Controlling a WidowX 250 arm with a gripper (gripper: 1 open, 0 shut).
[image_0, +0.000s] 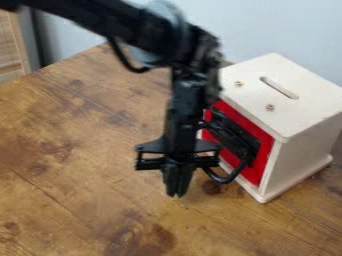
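A pale wooden box (287, 105) with a slot in its top stands at the right, its red front face (214, 135) partly hidden by the black camera mount and looped black cable on my gripper. My black gripper (178, 180) points down just in front of that face, over the tabletop and left of the box, its mount and cable partly covering the red face. It is blurred, and whether its fingers are apart or together does not show clearly.
The wooden table (74, 170) is bare to the left and front. A pale wall (281, 30) rises behind it, with wooden slats (11, 50) at the upper left.
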